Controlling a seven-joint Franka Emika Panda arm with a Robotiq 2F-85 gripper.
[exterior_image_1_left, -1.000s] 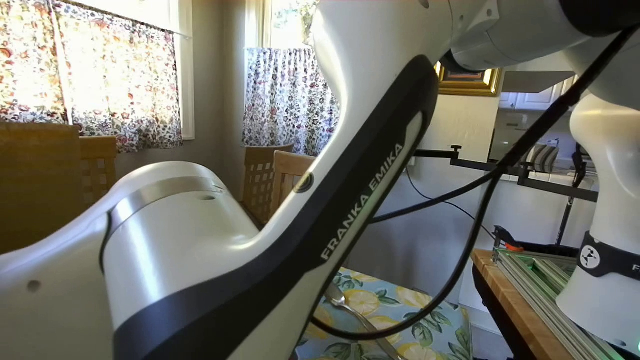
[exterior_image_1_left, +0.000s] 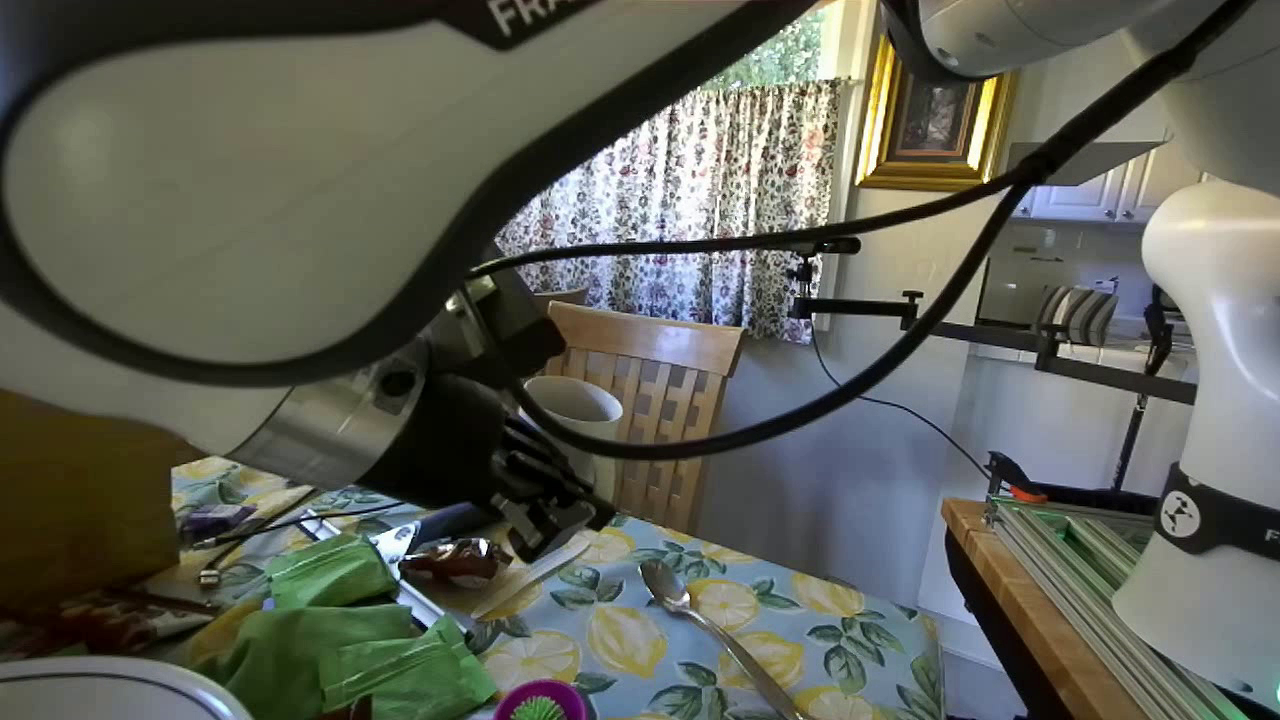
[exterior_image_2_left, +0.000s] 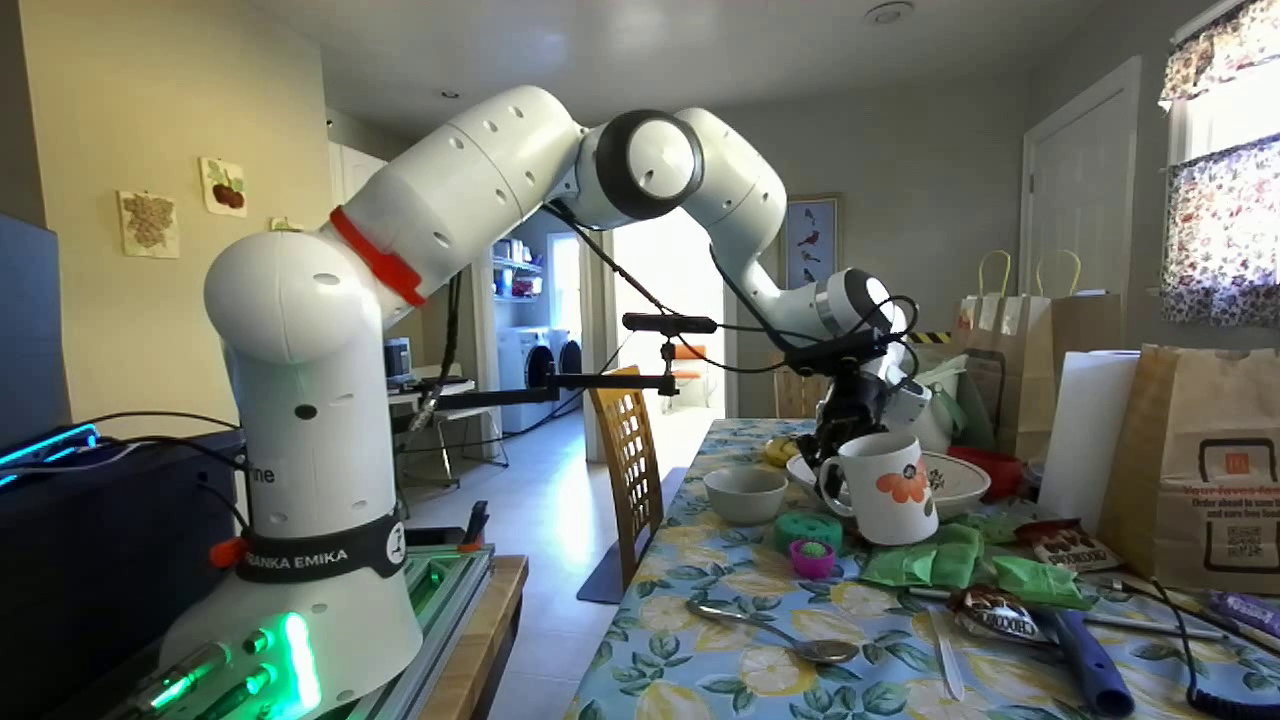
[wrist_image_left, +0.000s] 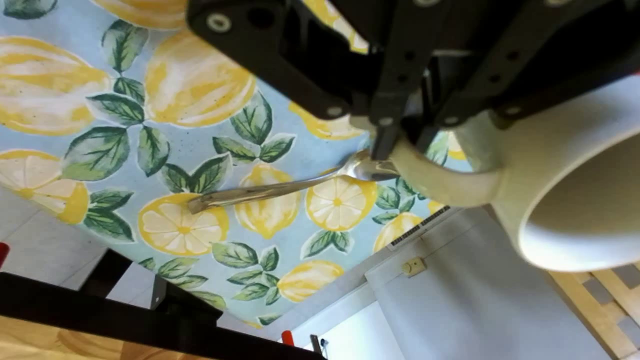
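Note:
A white mug (exterior_image_2_left: 888, 490) with an orange flower is held by its handle (wrist_image_left: 447, 180), and my gripper is shut on that handle. It hangs above the table, roughly upright in exterior view 2, its opening facing right in the wrist view. In exterior view 1 the gripper (exterior_image_1_left: 561, 518) partly covers the mug (exterior_image_1_left: 578, 402). A metal spoon (wrist_image_left: 264, 192) lies on the lemon-print tablecloth (wrist_image_left: 198, 171) below, apart from the fingers.
Green packets (exterior_image_2_left: 942, 558), a chocolate wrapper (exterior_image_2_left: 993, 614), a blue-handled tool (exterior_image_2_left: 1089, 672) and a magenta cup (exterior_image_2_left: 812, 557) lie on the table. Bowls (exterior_image_2_left: 745, 494) stand behind. Paper bags (exterior_image_2_left: 1212, 468) line the right side. Cloth around the spoon is clear.
The arm has swung across exterior view 1; its forearm now fills the upper left. Gripper, mug and table items, hidden a second ago, are visible. The spoon has stayed put.

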